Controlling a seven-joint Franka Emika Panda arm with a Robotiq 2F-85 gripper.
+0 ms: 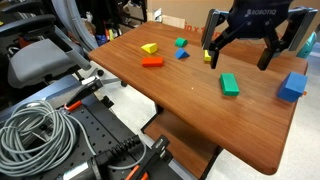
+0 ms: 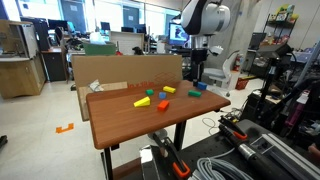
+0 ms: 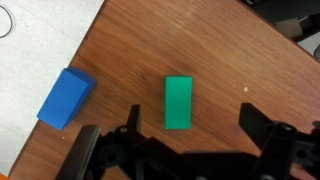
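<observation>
My gripper [image 1: 238, 62] is open above the table, its two fingers wide apart with nothing between them. In the wrist view a green block [image 3: 178, 102] lies on the wood, between the line of my fingertips and a little ahead of them. Exterior view 1 has the same green block [image 1: 229, 84] below my gripper, apart from it. A larger blue block [image 1: 292, 87] rests close to the table's edge; it appears on the left in the wrist view [image 3: 67, 97].
Farther along the table [image 1: 185, 100] are a yellow block [image 1: 209, 54] partly behind my gripper, a small blue block [image 1: 182, 53], a green one [image 1: 181, 42], another yellow one [image 1: 150, 48] and a red block [image 1: 152, 62]. Bare wood surrounds the nearer green block.
</observation>
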